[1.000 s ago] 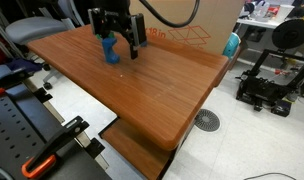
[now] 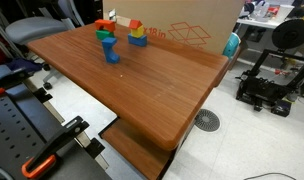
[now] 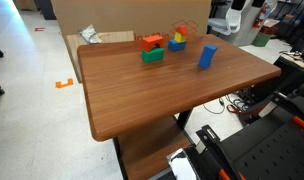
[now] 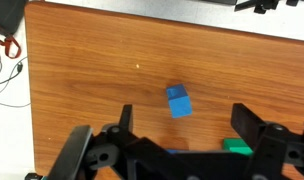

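An upright blue block (image 2: 111, 50) stands alone on the wooden table, and it also shows as the blue block (image 3: 206, 56) at right in exterior view 2. A red block (image 3: 152, 42) rests on a green block (image 3: 153, 56). Behind them is a stack with a blue base (image 3: 177, 45), yellow in the middle and red on top. From above, in the wrist view, my gripper is open, its fingers far apart, with a blue block (image 4: 179, 101) below the gap. My palm partly covers a green block (image 4: 236, 146).
The wooden table (image 2: 167, 82) is bare over its near and right part. A large cardboard box (image 2: 187, 20) stands along its back edge. A black clamp (image 2: 42, 165) lies on the dark surface at front left.
My gripper has moved up out of view in exterior view 1, from over the table beside the blocks. The blocks appear to stand where they were.
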